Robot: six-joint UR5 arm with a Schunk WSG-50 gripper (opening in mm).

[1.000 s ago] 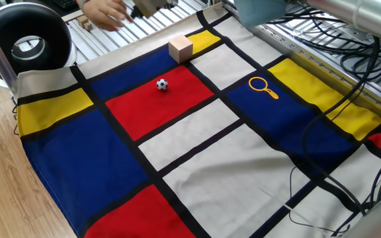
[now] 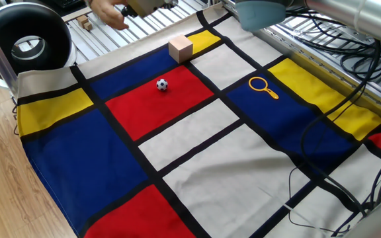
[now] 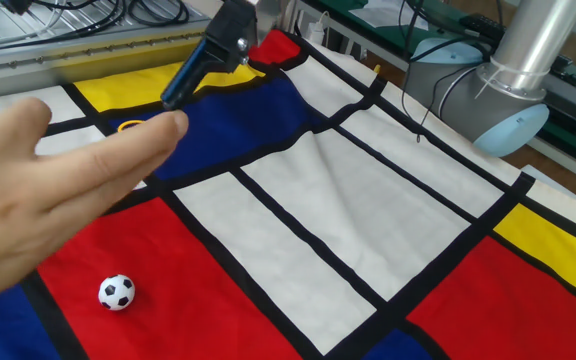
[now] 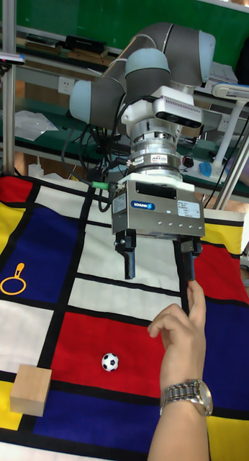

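High above the cloth, my gripper [image 4: 158, 276] stands open in exterior view 3, its two dark fingers [image 4: 125, 261] well apart and nothing between them. A person's hand [image 4: 179, 338] reaches up to the finger on the right, its fingertip at or very near that finger's tip. On the cloth's red panel lies a small black-and-white soccer ball [image 2: 162, 84]. A pale wooden cube [image 2: 180, 49] rests at the edge of the blue and yellow panels. The yellow ring with a handle [image 2: 263, 88] lies flat on a blue panel. Exterior view 2 shows only part of the gripper.
A colour-block cloth [image 2: 204, 152] covers the table, with much of its white and blue area bare. Black cables [image 2: 356, 59] hang along one side. Beyond the cloth, small wooden blocks [image 2: 84, 22] sit on the slatted surface beside a black round object [image 2: 28, 36].
The person's hand and my gripper have shifted slightly at the top of exterior view 1, and the hand's fingers have changed pose. Ball, cube and yellow ring have stayed put.
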